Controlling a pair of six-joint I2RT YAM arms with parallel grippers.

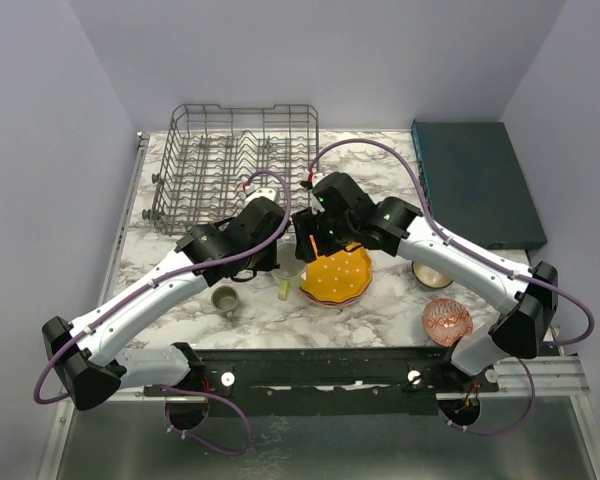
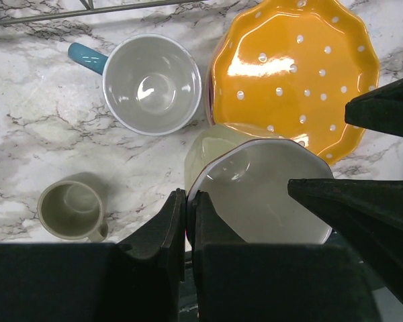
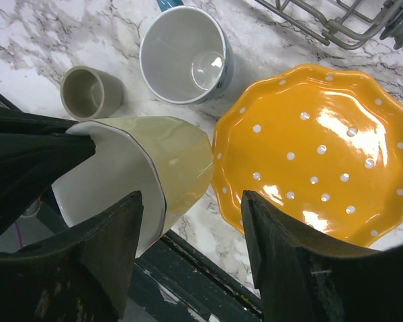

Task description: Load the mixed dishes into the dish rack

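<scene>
A pale yellow mug (image 2: 262, 194), white inside, hangs above the counter on its side of the plates, held by its rim in my left gripper, which is shut on it. Opposite, my right gripper is open with one finger over the mug's mouth and the other outside, its rim lying in the gap untouched as far as shows. A white mug with a blue handle (image 2: 152, 84) and a small grey-green cup (image 2: 70, 209) stand on the counter. Orange dotted scalloped plates (image 2: 295, 74) are stacked to the right. The wire dish rack (image 1: 185, 165) is at the back.
On the right lie a reddish patterned bowl (image 1: 447, 321) and a tan bowl (image 1: 432, 275), partly under the right arm. A dark green board (image 1: 480, 185) covers the back right. Bare marble shows at the left front.
</scene>
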